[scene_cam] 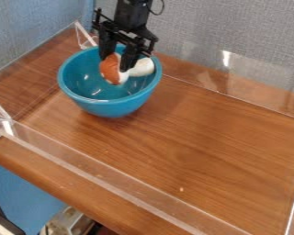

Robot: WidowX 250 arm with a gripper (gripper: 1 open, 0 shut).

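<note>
A blue bowl (pixel 107 100) stands at the back left of the wooden table. My black gripper (pixel 118 57) reaches down into it from above, at an orange object (pixel 110 73) and a white object (pixel 141 68) that sit inside. Whether its fingers hold either one is hard to tell, as they overlap the objects.
Bare wooden table (pixel 211 147) fills the right and front. Clear low plastic walls run along its edges, with grey padded walls behind and at the left. A metal item (pixel 66 223) lies below the front left edge.
</note>
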